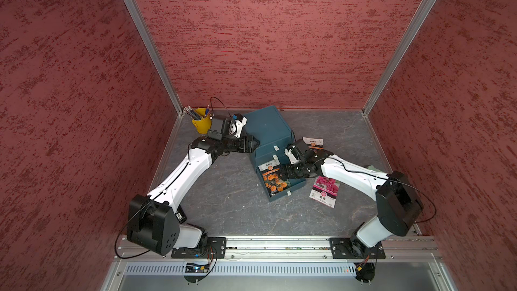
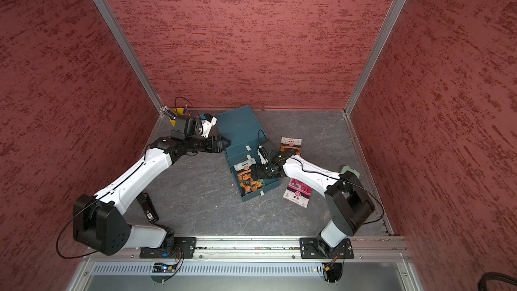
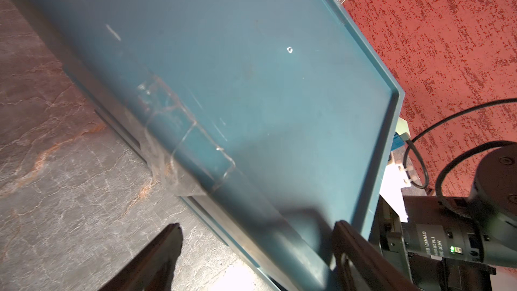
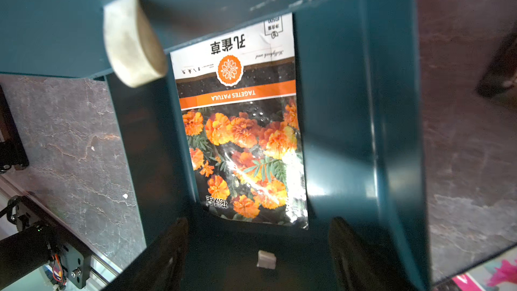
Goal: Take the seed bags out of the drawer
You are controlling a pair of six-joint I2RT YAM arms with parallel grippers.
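Observation:
An orange marigold seed bag (image 4: 245, 145) lies flat in the pulled-out blue drawer (image 4: 344, 129). Over that drawer my right gripper stands open, and nothing is between its fingers. Beside the blue cabinet (image 1: 267, 124) is my left gripper, its fingers spread at the cabinet's edge; the right-hand finger (image 3: 355, 253) lies against or just in front of the box. On the table right of the drawer rest a pink-flowered seed bag (image 1: 324, 190) and another orange seed bag (image 2: 290, 145), which the right arm partly covers.
A yellow cup (image 1: 202, 123) holding pens stands at the back left. Near the front left lies a black object (image 2: 147, 207). A pale green item (image 2: 350, 170) sits at the right. Open table lies left of the drawer.

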